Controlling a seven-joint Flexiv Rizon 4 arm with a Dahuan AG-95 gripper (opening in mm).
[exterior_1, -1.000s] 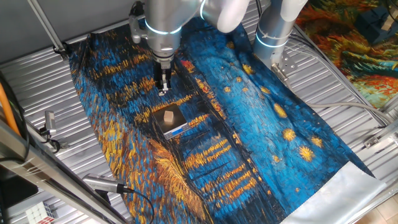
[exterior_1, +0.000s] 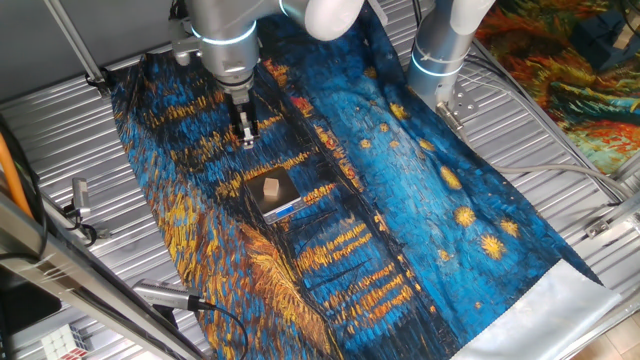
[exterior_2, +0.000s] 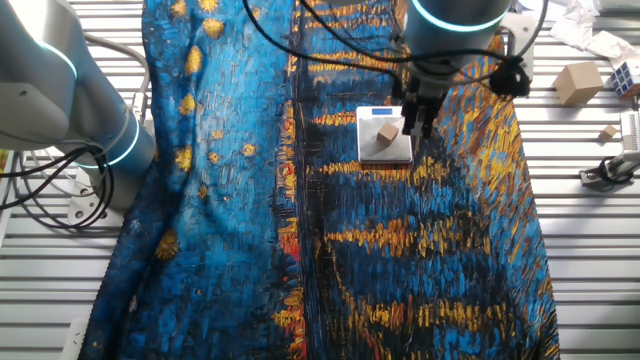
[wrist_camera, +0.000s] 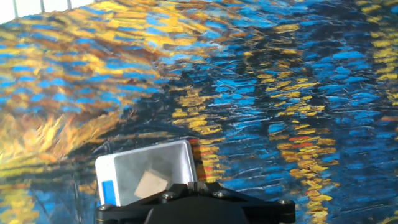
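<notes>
A small tan wooden block (exterior_1: 271, 187) rests on a flat scale (exterior_1: 283, 206) with a blue display strip, on the painted cloth. From the opposite side, the block (exterior_2: 388, 132) shows on the silver plate of the scale (exterior_2: 372, 152). My gripper (exterior_1: 249, 143) hangs above the cloth, apart from the block and behind the scale in exterior view 1. At the bottom of the wrist view the fingers of my gripper meet; it is shut and nothing shows between them. The block (wrist_camera: 152, 185) there appears left of the fingertips, partly cut off by the gripper body.
Off the cloth on the slatted table stand a larger wooden cube (exterior_2: 578, 84), a puzzle cube (exterior_2: 627, 78), and a tiny block (exterior_2: 608, 132). A cabled device (exterior_1: 168, 294) lies near the metal frame. Much of the cloth (exterior_2: 230, 250) is clear.
In exterior view 1 my gripper and arm have shifted left and slightly up the picture, away from above the scale. The block and scale have stayed in place.
</notes>
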